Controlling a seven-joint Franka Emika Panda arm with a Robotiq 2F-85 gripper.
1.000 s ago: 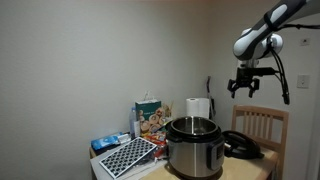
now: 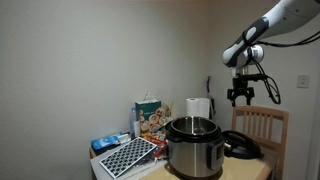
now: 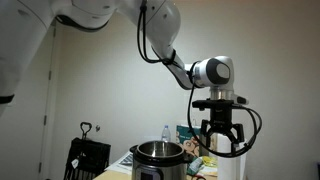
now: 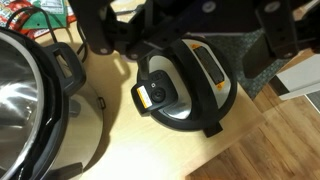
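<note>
My gripper (image 2: 240, 98) hangs open in the air above the right side of the table, its fingers pointing down with nothing between them. Below it lies the black round lid (image 2: 240, 145) on the tabletop, to the right of the pot. In the wrist view the lid (image 4: 185, 85) shows a steel band and a black knob handle, partly covered by the dark fingers at the top. The steel and black pressure cooker (image 2: 195, 147) stands uncovered. Its empty-looking inside (image 4: 15, 95) shows at the left of the wrist view.
Behind the cooker stand a paper towel roll (image 2: 198, 109) and a printed bag (image 2: 150, 116). A perforated tray (image 2: 125, 157) lies to the left. A wooden chair (image 2: 262, 122) is behind the table's right end, whose edge lies close to the lid.
Over the last second my gripper has come lower and shifted slightly, and its wrist has turned. Cooker and lid have stayed put.
</note>
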